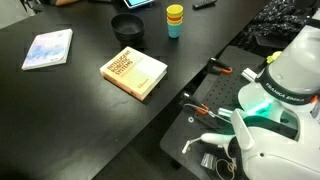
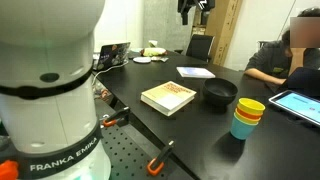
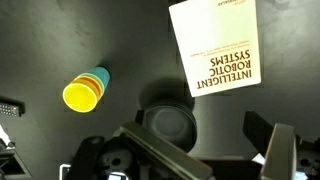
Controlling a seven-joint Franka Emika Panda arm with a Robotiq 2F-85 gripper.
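Note:
My gripper is open in the wrist view, its dark fingers wide apart at the lower edge and nothing held between them. The black bowl appears between the fingers, partly covered by the gripper's body. A thick cream book, titled "Intelligent Robotic Systems", lies flat beside the bowl. On the bowl's other side stands a stack of cups, yellow on top and blue below. In exterior view 1, bowl, book and cups all rest on the dark table.
A tablet with a lit screen lies behind the book, near the bowl. Another pale flat book is at the far left. A person sits beyond the table. The table's front-left area is bare.

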